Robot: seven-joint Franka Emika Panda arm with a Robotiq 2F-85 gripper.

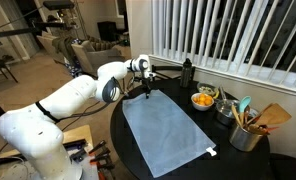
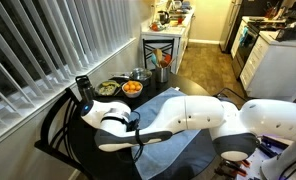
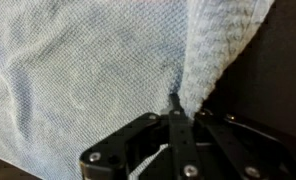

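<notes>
A light blue cloth [image 1: 168, 130] lies spread over the dark round table, mostly flat. In the wrist view the cloth [image 3: 88, 60] fills the left and middle, and a raised fold of it runs down between my fingertips. My gripper is shut on that fold at the cloth's edge. In exterior view 1 my gripper [image 1: 148, 93] is down at the cloth's far left corner. From exterior view 2 the arm covers part of the cloth [image 2: 168, 135], and the fingertips are hard to make out there.
Along the table's back stand a dark bottle [image 1: 186, 74], a bowl of oranges [image 1: 202, 100], a pot [image 1: 226, 112] and a metal container of utensils [image 1: 246, 135]. A small white piece [image 1: 211, 151] lies by the cloth's right corner. Bare table [image 1: 178, 168] shows in front.
</notes>
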